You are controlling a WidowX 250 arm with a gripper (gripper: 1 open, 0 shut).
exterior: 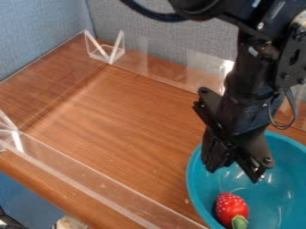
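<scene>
My gripper [234, 152] hangs over the left-back part of a teal bowl [281, 201] at the lower right, its fingers pointing down, shut with nothing visible between them. A red strawberry [231, 207] with a green top lies in the bowl below and in front of the gripper, apart from it.
A wooden table [114, 125] is clear to the left, edged by clear plastic walls and corner pieces [106, 48]. Grey padded walls stand behind, and the near table edge drops to a blue area at lower left.
</scene>
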